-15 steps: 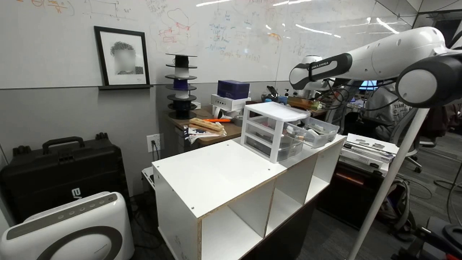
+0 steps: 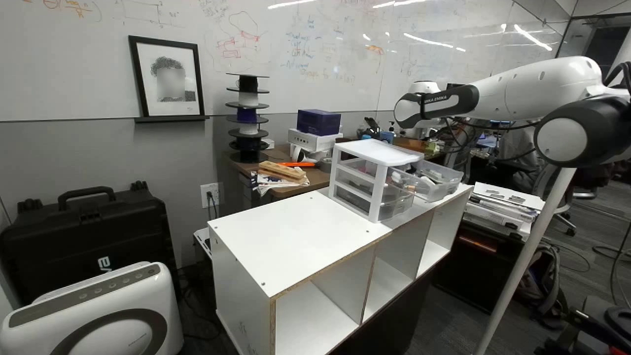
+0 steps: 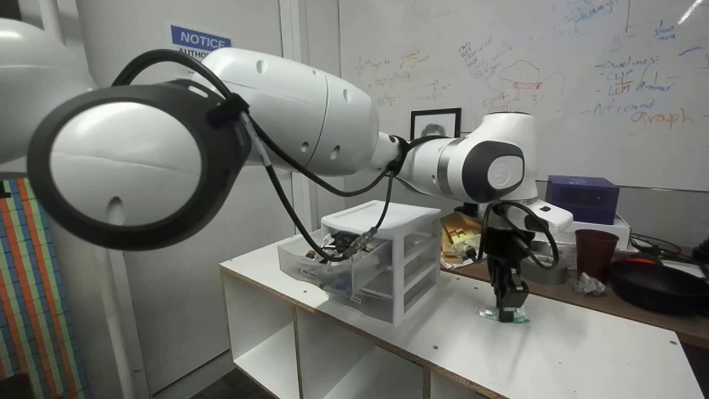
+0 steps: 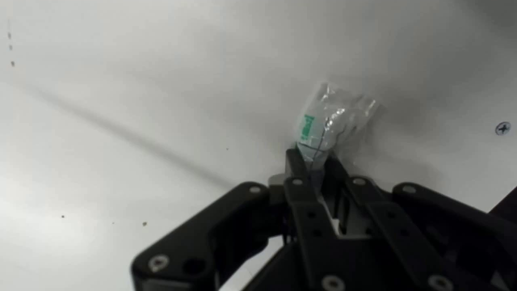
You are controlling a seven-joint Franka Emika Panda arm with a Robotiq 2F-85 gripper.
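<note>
A small clear plastic packet [image 4: 334, 114] with green print lies against the white shelf top, crinkled and shiny. My gripper points down at it, its black fingers shut on the packet's near end while the rest sticks out beyond the tips. From the other side, in exterior view 2, the gripper [image 3: 508, 315] is low at the white surface, with bits of the packet [image 3: 523, 320] showing on both sides of the fingers. Neither gripper nor packet can be seen in exterior view 1.
A clear drawer unit [image 3: 382, 219] stands on the white shelf [image 3: 565, 352], its open drawer [image 3: 312, 266] full of small items. Behind the shelf, a desk holds a dark red cup [image 3: 593, 254] and a black pan [image 3: 658, 286]. Bare shelf top lies around the gripper.
In exterior view 1 the arm's links at the right have come down and slightly left. The drawer unit and shelf look the same.
</note>
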